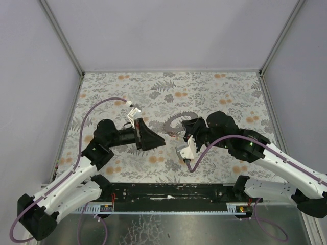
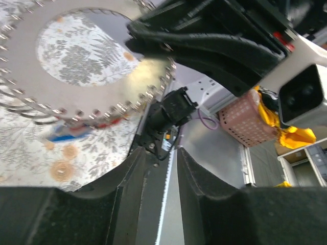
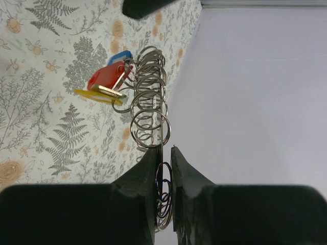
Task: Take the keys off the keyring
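Note:
The keyring is a flat, clear oval band (image 2: pixel 23 51) with small metal rings all along its edge and an opening in its middle. In the right wrist view my right gripper is shut on the band's edge, which stands nearly edge-on. Hanging on its rings are a blue key (image 3: pixel 120 57), a red key (image 3: pixel 108 76) and a yellow key (image 3: pixel 97 96). My left gripper has a gap between its fingers, with nothing in it. In the top view it stays apart, lower left of the keyring (image 1: pixel 170 123).
A patterned cloth (image 1: pixel 148 92) covers the table and looks clear of loose objects. Pale walls close in the back and sides. A dark rail (image 1: pixel 168 191) runs along the front edge between the arm bases.

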